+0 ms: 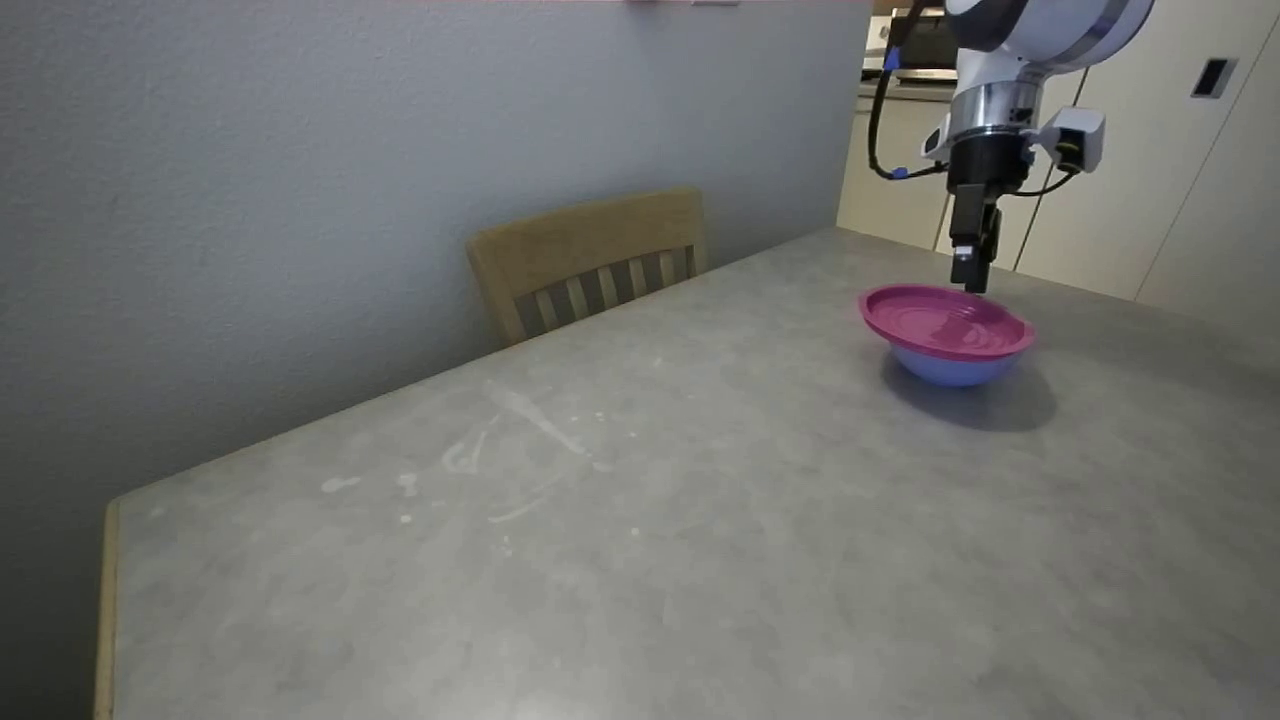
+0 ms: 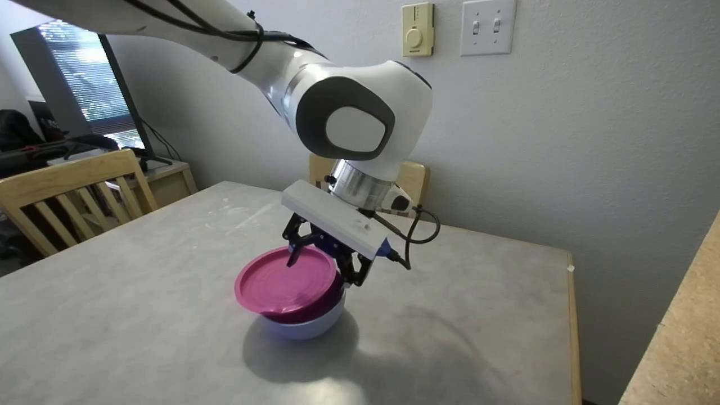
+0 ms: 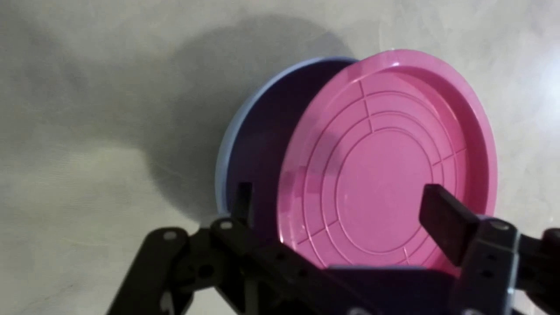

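A round pink lid (image 2: 284,278) lies tilted and off-centre across a light blue bowl (image 2: 307,328) on the table. From the wrist view, the lid (image 3: 386,168) leaves one side of the bowl (image 3: 223,162) uncovered, with a dark interior showing. My gripper (image 2: 325,272) stands open at the bowl's edge, its fingers wide apart. One finger (image 3: 242,202) appears over the uncovered part of the bowl, the other finger (image 3: 446,220) over the lid. Whether either one touches the bowl or lid cannot be told. In exterior view 1 the gripper (image 1: 969,288) is at the lid's far rim.
The grey table (image 1: 600,516) is otherwise clear, with wide free room. Wooden chairs (image 1: 588,258) stand at its edge along the wall. A screen (image 2: 88,81) is beyond the table at the left of exterior view 2.
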